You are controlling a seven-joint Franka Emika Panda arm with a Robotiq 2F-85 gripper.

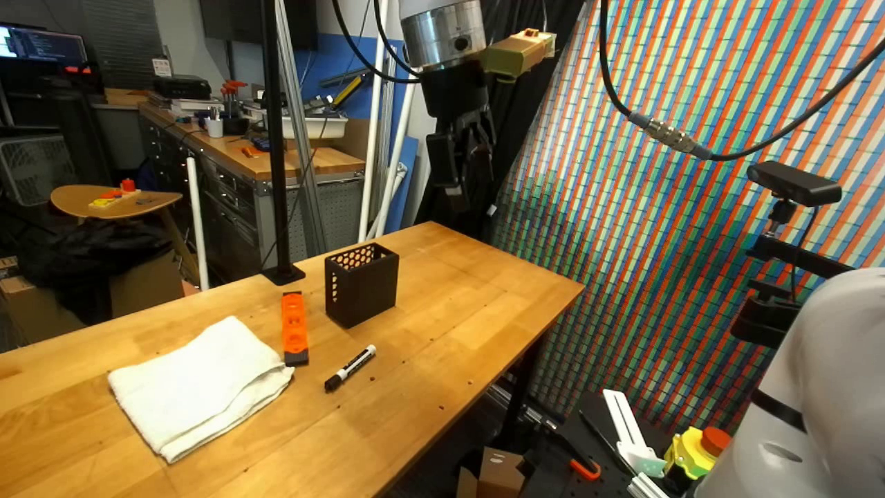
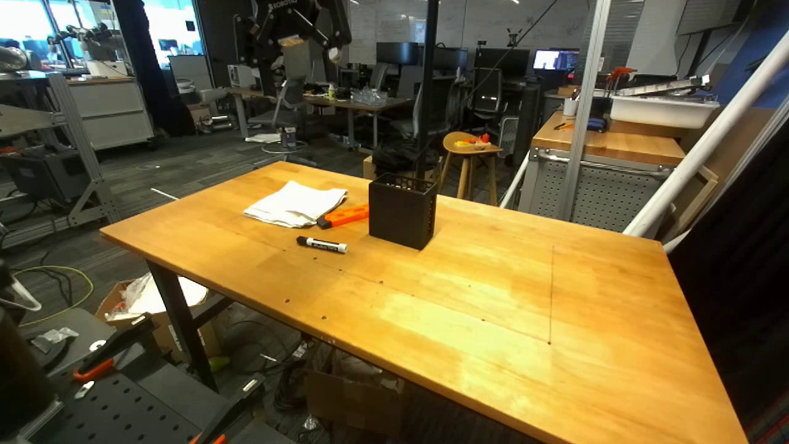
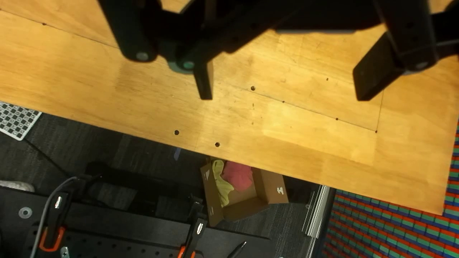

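High above the table, my gripper is open, its two fingers wide apart and only bare wood below them in the wrist view. Exterior view 2 catches the gripper (image 2: 296, 55) at the top edge. On the table stands a black open-topped box (image 1: 362, 286) with hexagonal holes in one side. A black-and-white marker (image 1: 350, 368) lies in front of it. Left of the box is an orange level (image 1: 294, 325) with dark ends. A folded white cloth (image 1: 199, 386) lies flat farther left. The wrist view shows none of these objects.
A black pole (image 1: 283, 272) rises at the table's back edge. The tabletop (image 2: 510, 311) is clear to the right of the box in exterior view 2. Below the front edge, a cardboard box (image 3: 241, 202) holds pink and yellow cloth.
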